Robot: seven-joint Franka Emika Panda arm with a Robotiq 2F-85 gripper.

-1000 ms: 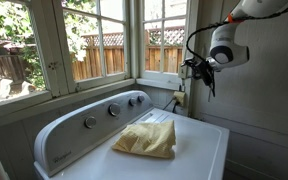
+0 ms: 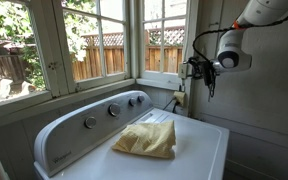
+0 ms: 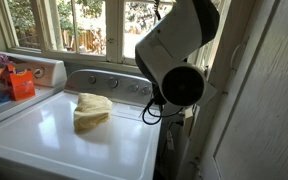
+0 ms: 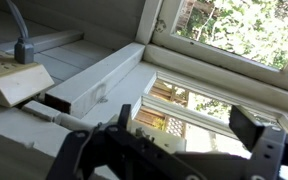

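A pale yellow cloth (image 2: pixel 147 139) lies folded on the white top of a washer or dryer (image 2: pixel 194 147); exterior view 2 shows the same cloth (image 3: pixel 92 111) left of the arm. My gripper is open, its dark fingers wide apart with only the window and wall behind them. In exterior view 1 the gripper (image 2: pixel 199 70) hangs high beside the window corner, well above and behind the cloth. The arm (image 3: pixel 174 60) hides the gripper in exterior view 2. No cloth shows in the wrist view.
A control panel with knobs (image 2: pixel 90 122) runs along the machine's back. A power outlet (image 4: pixel 12 80) with a plug is on the wall. An orange container (image 3: pixel 22 84) stands at the left in exterior view 2. Around the cloth, the machine top is clear.
The arm's white wrist has shifted slightly right and down in exterior view 1. The cloth has stayed where it was.
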